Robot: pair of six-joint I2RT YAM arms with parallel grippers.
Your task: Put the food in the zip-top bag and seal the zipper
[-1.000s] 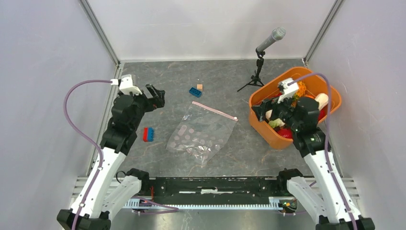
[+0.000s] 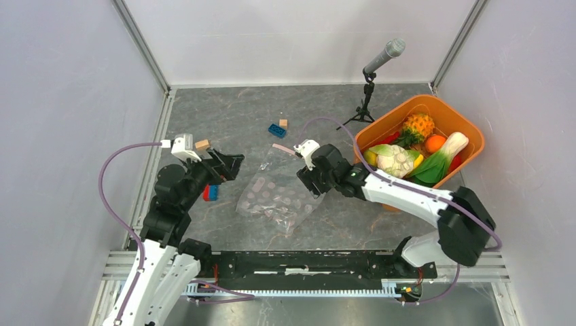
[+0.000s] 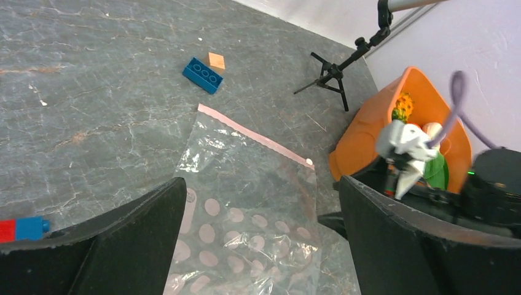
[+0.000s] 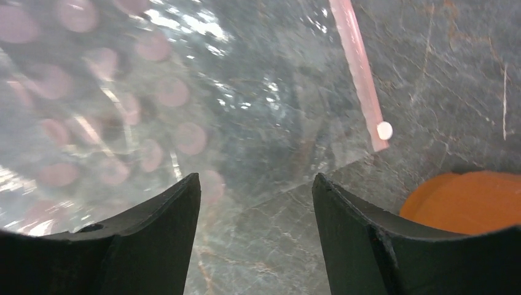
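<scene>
A clear zip top bag [image 2: 272, 200] with pink dots and a pink zipper strip [image 4: 357, 74] lies flat and empty on the grey surface. My right gripper [image 2: 310, 176] hangs over the bag's right side, its fingers apart with nothing visible between them. My left gripper [image 2: 227, 167] is open above the surface, left of the bag. The orange bin [image 3: 362, 135] at the right holds the food: a pineapple [image 2: 418, 128], a cauliflower [image 2: 394, 159], an orange [image 2: 435, 143], a leek [image 2: 441, 157] and several other pieces.
A microphone on a tripod [image 2: 361, 109] stands at the back right. A blue brick [image 2: 276, 130], small wooden blocks [image 2: 283, 123] and a red-blue brick [image 3: 27, 228] lie around the bag. The back left floor is mostly clear.
My right gripper has swung left from over the bin to over the bag, uncovering the food. My left gripper has moved slightly right and lower in the top view.
</scene>
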